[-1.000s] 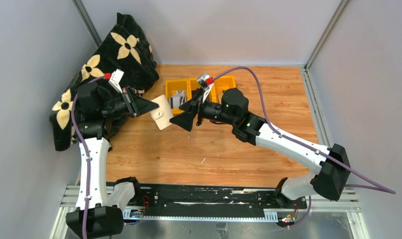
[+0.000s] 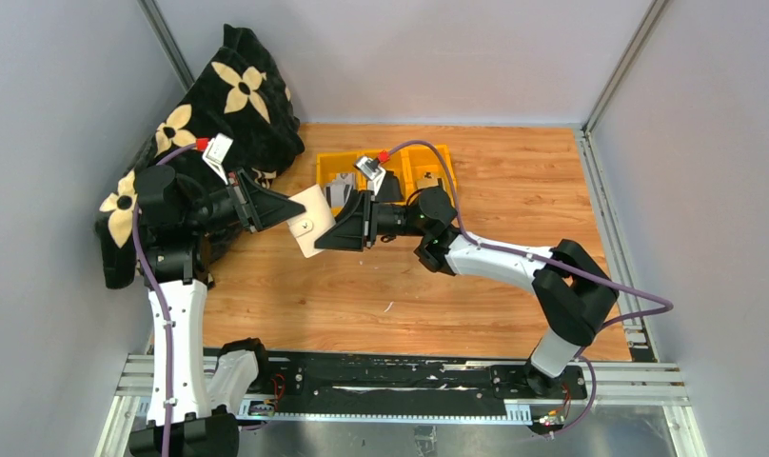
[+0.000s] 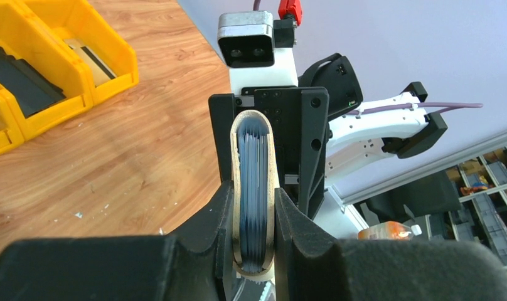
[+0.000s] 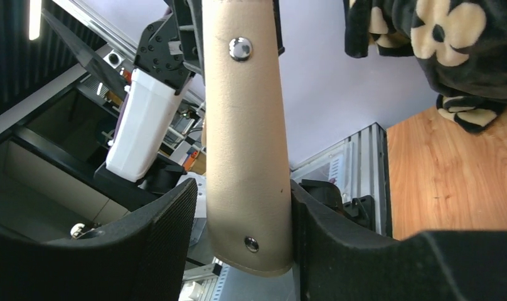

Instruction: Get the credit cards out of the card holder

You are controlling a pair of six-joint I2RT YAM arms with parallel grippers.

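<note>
A cream card holder (image 2: 309, 221) with a snap is held up between the arms over the table. My left gripper (image 2: 285, 206) is shut on it; in the left wrist view the holder (image 3: 253, 194) stands end-on, with a stack of dark card sleeves or cards inside its rim. My right gripper (image 2: 324, 237) is at the holder's other side. In the right wrist view its two fingers (image 4: 144, 251) stand either side of the holder's cream spine, close to it; whether they grip it I cannot tell.
Yellow bins (image 2: 328, 162) with grey and dark items stand at the back of the wooden table (image 2: 400, 314). A black flowered cushion (image 2: 247, 95) fills the back left corner. The front of the table is clear.
My right gripper has moved left and a little down onto the card holder, its arm swinging inward. My left gripper holds the holder nearly still.
</note>
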